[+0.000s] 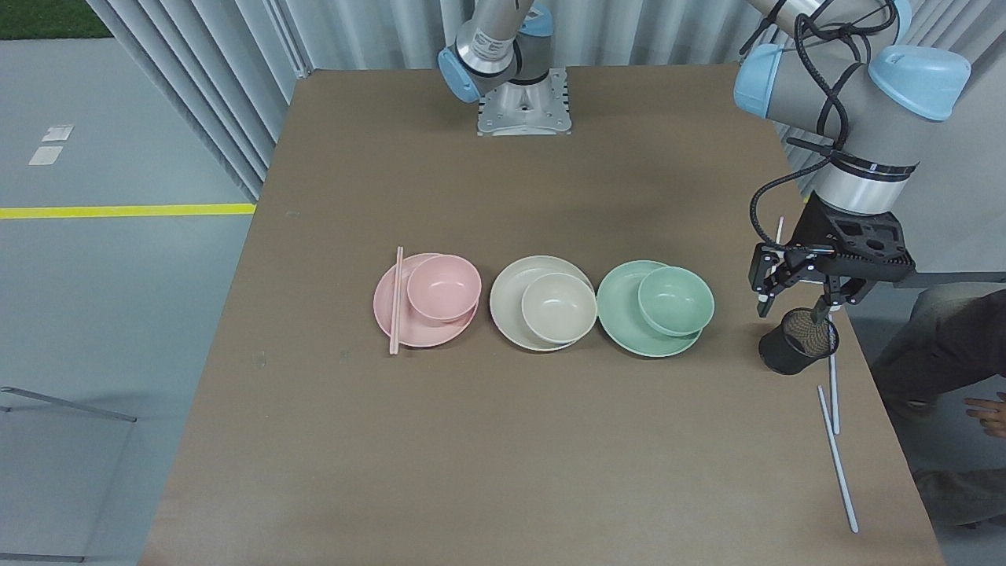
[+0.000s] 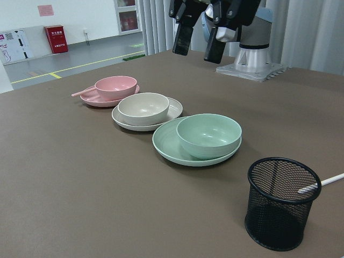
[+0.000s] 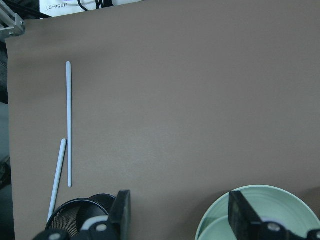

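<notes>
My gripper [image 2: 199, 47] hangs open above the table, empty between its fingers, just over and left of a black mesh cup [image 1: 784, 341] at the right table edge in the front view. Pale sticks [image 3: 69, 122] lie beside the cup. Three place settings sit in a row: pink bowl [image 1: 443, 288] on a pink plate with chopsticks [image 1: 397, 299], cream bowl [image 1: 558, 306] on a cream plate, green bowl [image 1: 675, 301] on a green plate [image 1: 624, 321].
The table's front and back areas [image 1: 490, 453] are mostly clear. My own arm's base [image 1: 486, 52] stands at the back. A person's legs show beyond the right edge.
</notes>
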